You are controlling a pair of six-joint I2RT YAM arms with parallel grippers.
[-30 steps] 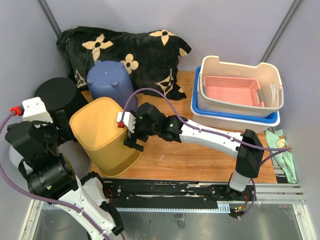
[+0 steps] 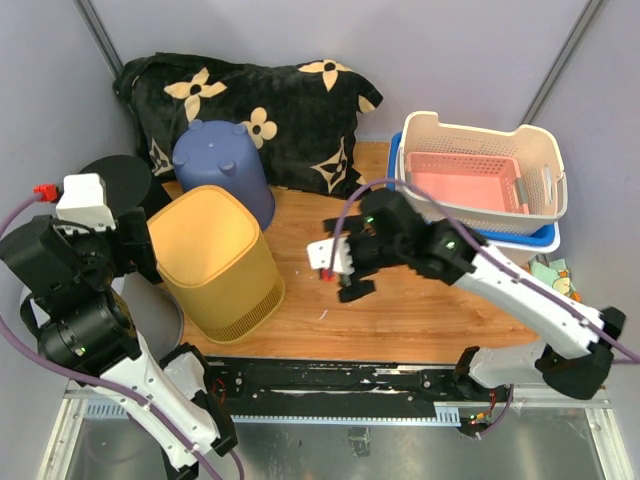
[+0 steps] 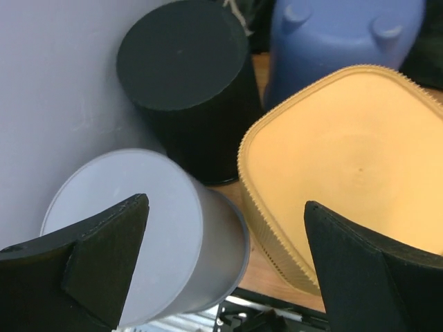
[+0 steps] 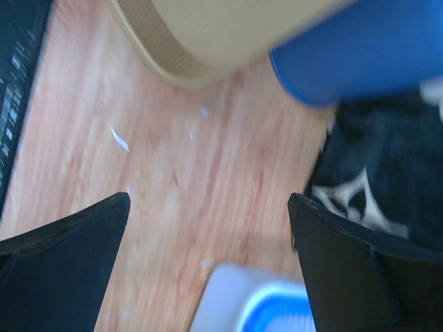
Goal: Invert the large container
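The large yellow container (image 2: 207,245) rests upside down at the left of the wooden table, its closed base facing up. In the left wrist view its flat base (image 3: 353,162) fills the right side. My left gripper is open above the gap between it and a grey container, empty between its fingers. To the right of the yellow container, my right gripper (image 2: 338,258) hangs open over bare table. Part of the yellow container (image 4: 221,31) shows at the top of the right wrist view, apart from the fingers (image 4: 83,238).
A black container (image 3: 187,62), a grey container (image 3: 131,228) and a blue one (image 2: 222,165) stand upturned around it. At the back lies a dark flowered cushion (image 2: 250,110). Stacked baskets (image 2: 480,170) occupy the right. The middle of the table (image 2: 420,320) is free.
My right gripper has drawn off rightward from the yellow container's side. My left gripper moved slightly toward the back. The yellow container has shifted slightly to the right.
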